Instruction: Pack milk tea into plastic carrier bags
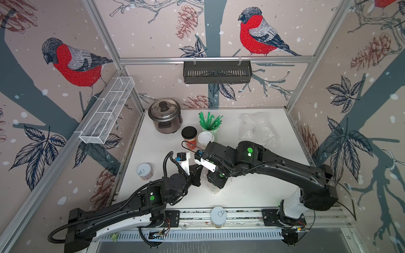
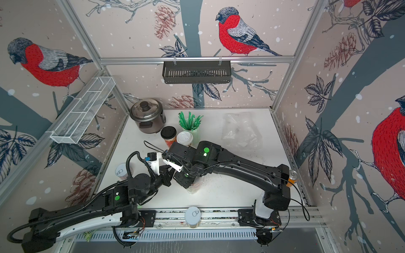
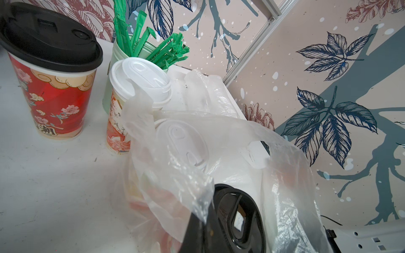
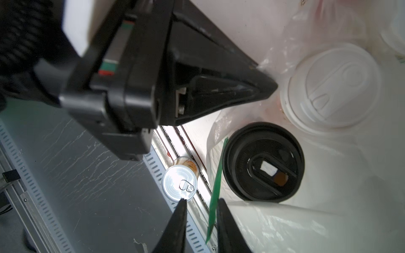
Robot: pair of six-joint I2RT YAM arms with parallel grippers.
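A translucent plastic bag (image 3: 291,198) stands open around two lidded cups, a black-lidded cup (image 4: 263,162) and a white-lidded cup (image 4: 335,88). My left gripper is shut on the bag's thin edge, beside the black lid. A green straw (image 4: 217,181) slants down along the bag's inner side by the black lid, its near end between the fingers of my right gripper. Those fingers stand apart, with a gap showing on the left of the straw. In the top views my right arm covers most of the bag.
Behind the bag are a red cup with black lid (image 1: 189,135), another white-lidded cup (image 1: 205,137) and a holder of green straws (image 1: 210,122). A pot (image 1: 165,115), a flat spare bag (image 1: 259,128) and cans (image 1: 144,171) stand apart. The right tabletop has the flat spare bag and a can on it.
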